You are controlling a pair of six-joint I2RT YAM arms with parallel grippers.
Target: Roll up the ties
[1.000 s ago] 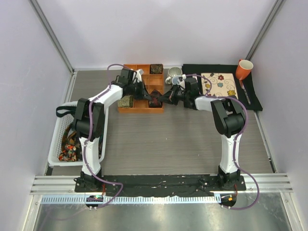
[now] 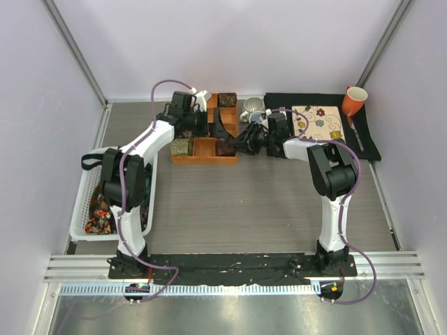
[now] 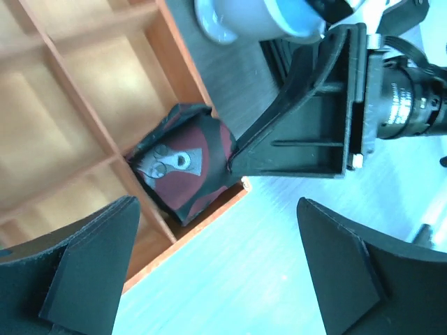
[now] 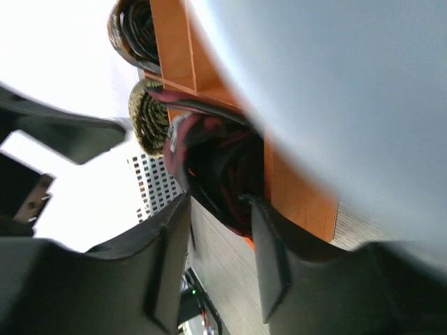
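A dark red and black tie [image 3: 185, 160], bundled with its label up, fills the front right compartment of the wooden organizer [image 3: 167, 234]. Over that area my left gripper [image 2: 211, 127] hovers with its fingers wide apart and nothing between them; one left finger [image 4: 73, 136] shows in the right wrist view. My right gripper reaches in from the right, its fingertips at the tie's edge and touching it in the left wrist view. Its two fingers stand apart, with the dark tie [image 4: 230, 157] just beyond them.
Other rolled ties sit in the organizer, one at front left [image 2: 181, 147] and one at back right [image 2: 227, 100]. A white basket [image 2: 79, 202] of loose ties stands left. Cups [image 2: 253, 106] are close to the organizer's right side. The front table is clear.
My left gripper has lifted away from the tie and shifted back, and its fingers are now wide apart. The right arm has hardly moved.
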